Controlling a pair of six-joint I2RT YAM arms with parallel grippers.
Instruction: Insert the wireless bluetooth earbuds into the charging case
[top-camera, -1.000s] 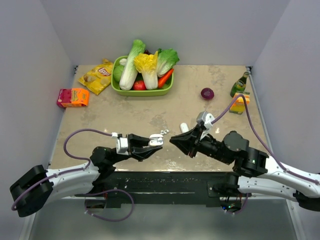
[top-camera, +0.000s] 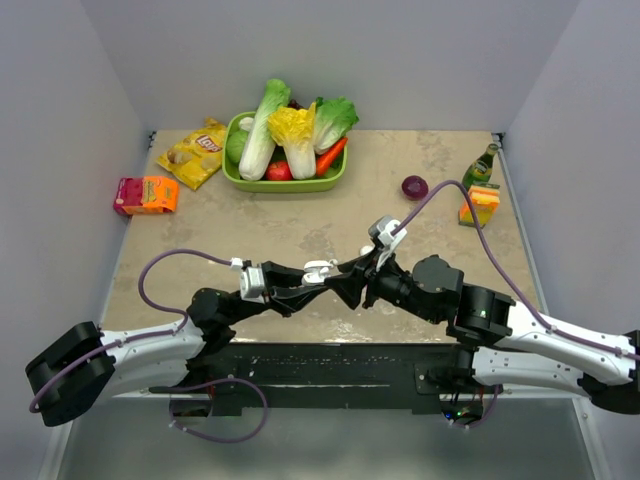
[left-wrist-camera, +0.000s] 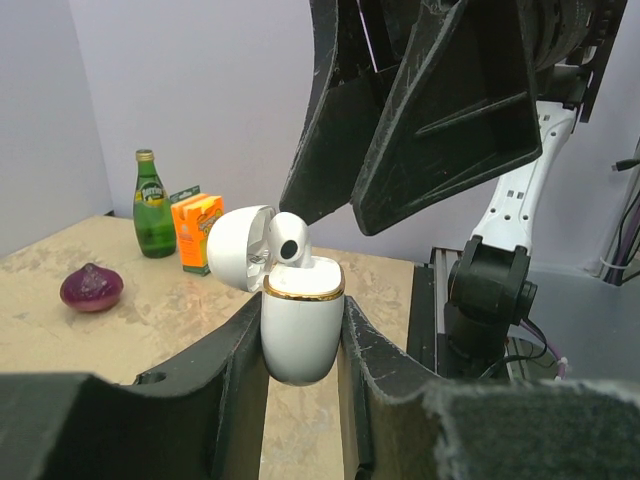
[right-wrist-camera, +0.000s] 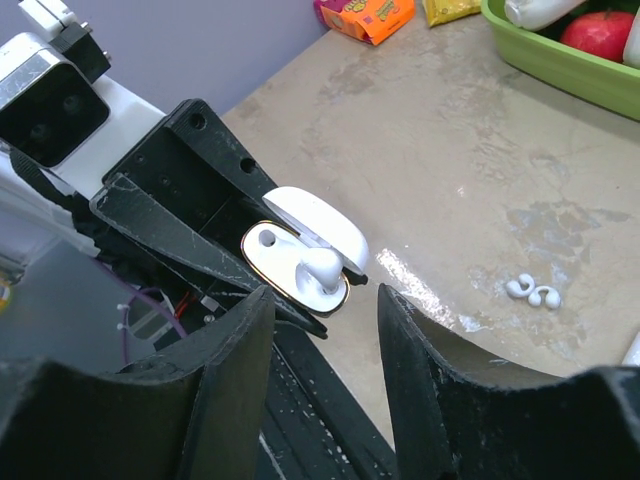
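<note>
The open white charging case (left-wrist-camera: 302, 330) is clamped in my left gripper (top-camera: 310, 285), its gold rim upward. A white earbud (right-wrist-camera: 322, 268) sits in the case beside the raised lid (right-wrist-camera: 315, 220); the other cavity shows an empty hole in the right wrist view. My right gripper hovers just over the case, fingers apart, with nothing seen between them. Two small white curled pieces (right-wrist-camera: 530, 292) lie on the table.
A green basket of vegetables (top-camera: 245, 182) stands at the back, with snack packets at left. An onion (top-camera: 414, 187), bottle (top-camera: 479, 165) and juice carton (top-camera: 481, 206) are at right. The table's front edge runs below the arms.
Since one second ago the two grippers have come together over the table's middle, the left moving slightly toward the back with the case.
</note>
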